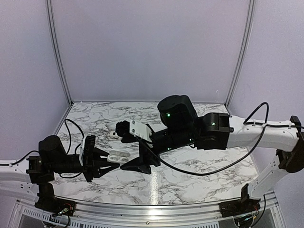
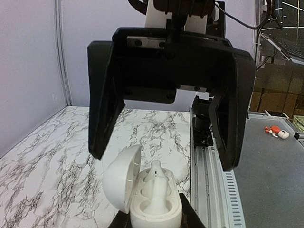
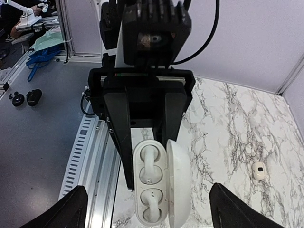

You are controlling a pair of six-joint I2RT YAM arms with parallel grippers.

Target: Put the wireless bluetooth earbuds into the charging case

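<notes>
A white charging case (image 1: 118, 156) with its lid standing open is held up at the left of the table by my left gripper (image 1: 107, 162), which is shut on its base. In the right wrist view the case's two hollows face me, with a white earbud (image 3: 149, 164) in the upper and another white earbud (image 3: 152, 206) in the lower. How deep they sit I cannot tell. Wide apart, the black fingers (image 2: 99, 109) of my right gripper stand either side of the case, apart from it, holding nothing.
A small white piece (image 3: 259, 171) lies alone on the marbled table, behind the case in the top view. Metal rail (image 3: 83, 161) runs along the table's front edge. Most of the tabletop (image 1: 199, 178) is bare.
</notes>
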